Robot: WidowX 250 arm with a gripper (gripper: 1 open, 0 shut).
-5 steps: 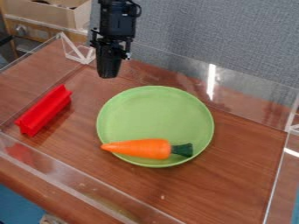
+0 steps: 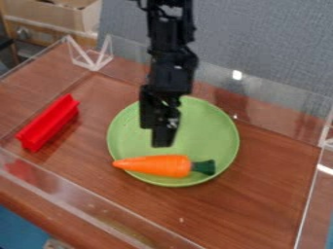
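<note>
My black gripper (image 2: 166, 131) hangs over the left part of a green plate (image 2: 212, 136), open, just above and behind an orange toy carrot (image 2: 160, 165) with a dark green top. The carrot lies across the front of the plate. The gripper hides part of the plate, and whether it touches anything cannot be told.
A red bar-shaped object (image 2: 50, 124) lies on the wooden board (image 2: 260, 209) at the left. Clear low walls edge the board. A cardboard box (image 2: 53, 15) stands at the back left. The board's right side is clear.
My gripper has come down and forward from the back of the board to over the plate, close to the carrot. The plate, carrot and red object look unmoved.
</note>
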